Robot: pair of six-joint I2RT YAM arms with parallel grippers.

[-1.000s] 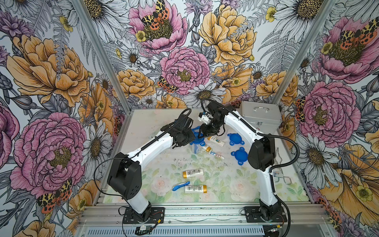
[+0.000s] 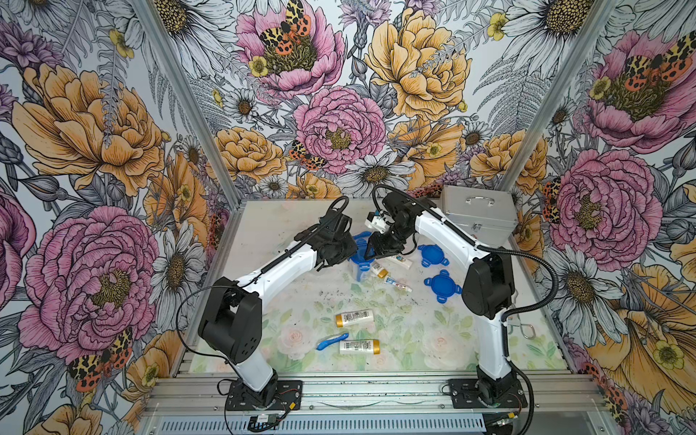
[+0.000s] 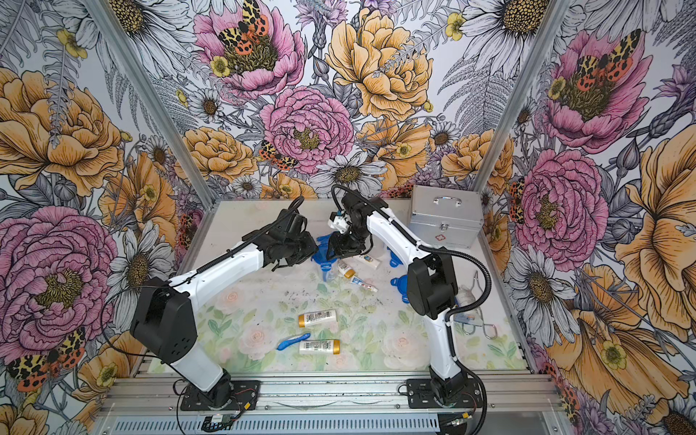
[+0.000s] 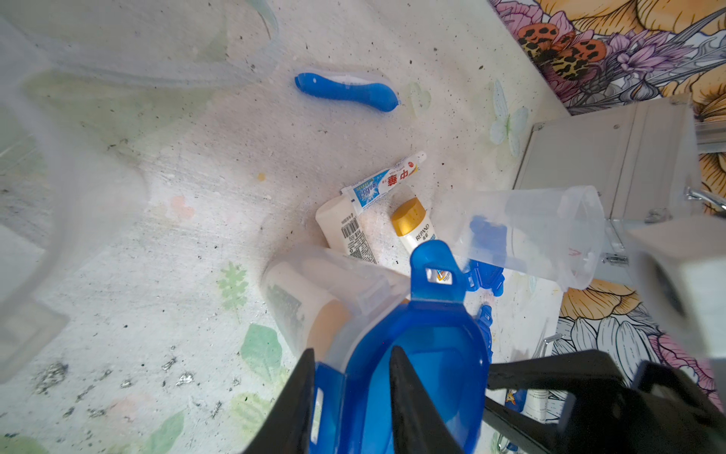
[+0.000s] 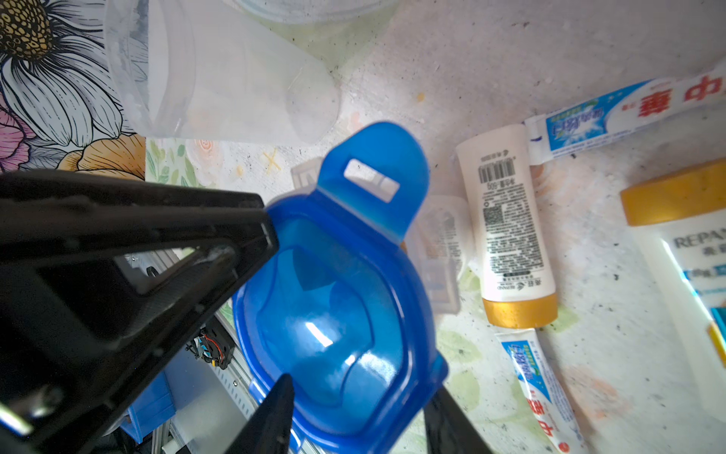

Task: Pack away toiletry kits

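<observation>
A blue-lidded clear container [image 4: 416, 340] is held between both grippers near the middle of the table. My left gripper is shut on the rim at one side of its blue lid [image 5: 317, 325]. My right gripper is also shut on the lid's rim, with the tabbed latch [image 5: 397, 143] standing up. Lotion bottles [image 5: 510, 227] and toothpaste tubes [image 5: 544, 386] lie loose beside it, along with empty clear cups [image 5: 234, 75]. A blue toothbrush case [image 4: 344, 90] lies apart on the table.
A metal case [image 2: 478, 214] stands at the back right. Blue lids [image 2: 442, 288] lie right of centre, and metal tongs [image 3: 485, 330] at the right edge. Two bottles [image 2: 355, 317] lie at the front middle; the left of the table is clear.
The right arm has shifted slightly toward the front over the last second. The left arm has moved only slightly.
</observation>
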